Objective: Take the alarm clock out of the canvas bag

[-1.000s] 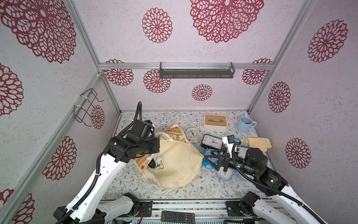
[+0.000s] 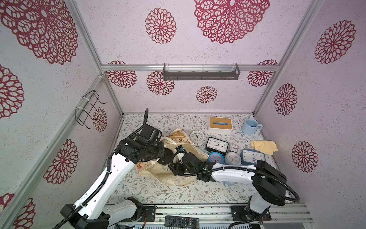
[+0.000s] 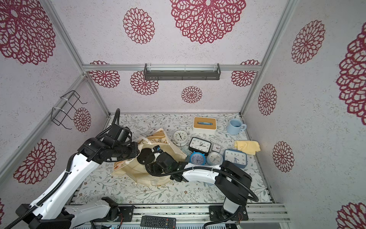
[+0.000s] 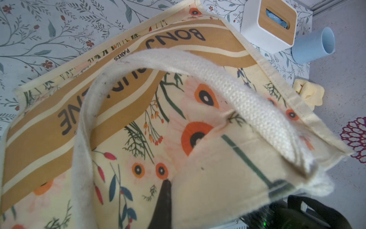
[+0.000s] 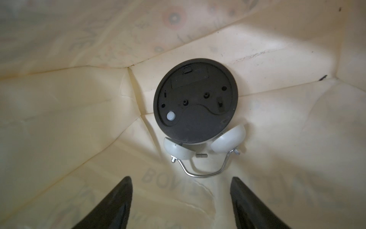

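Note:
The cream canvas bag (image 4: 114, 160) lies on its side, mouth open toward the front. Inside it, the alarm clock (image 5: 195, 100) shows its black back, with two white bells and a wire handle pointing toward my right gripper, whose open fingers are empty, just short of the handle, within the bag's mouth. My left gripper (image 2: 158, 152) is at the bag's upper left edge by a white strap (image 4: 171, 61); in the left wrist view only a dark finger tip shows at the bottom, and whether it grips fabric is unclear.
Several other clocks, among them a black one (image 2: 217, 145) and a blue one (image 2: 252, 156), crowd the table right of the bag. A tissue box (image 2: 220, 124), mug (image 2: 249, 127) and yellow cloth (image 2: 263, 147) stand behind them.
My right gripper has swung left from over the clocks into the bag's mouth. My left gripper has shifted slightly right and the bag opening is wider, showing more of the clock.

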